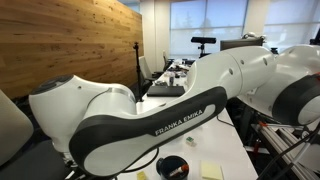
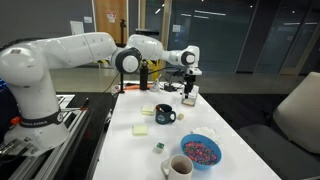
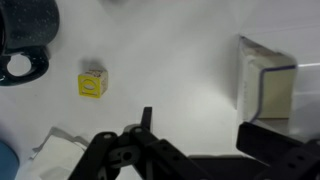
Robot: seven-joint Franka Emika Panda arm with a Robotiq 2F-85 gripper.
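In the wrist view my gripper is open, its fingers well apart over bare white table. A pale box with a tan face [image 3: 276,92] lies at the right, by the right finger, which partly covers its near end. Whether that finger touches it I cannot tell. Left of the gap sits a small yellow cube [image 3: 92,83]. In exterior view 2 the gripper [image 2: 188,90] points down over the box [image 2: 190,101] at the table's far end. The arm hides most of the gripper in exterior view 1.
A dark mug [image 2: 174,113] stands near the small cube [image 2: 181,117]. Closer to that camera are a blue bowl [image 2: 198,150] of small pieces, a white cup [image 2: 178,170] and a green block [image 2: 158,147]. Yellow square pads [image 2: 140,129] lie left; the table's middle is mostly clear.
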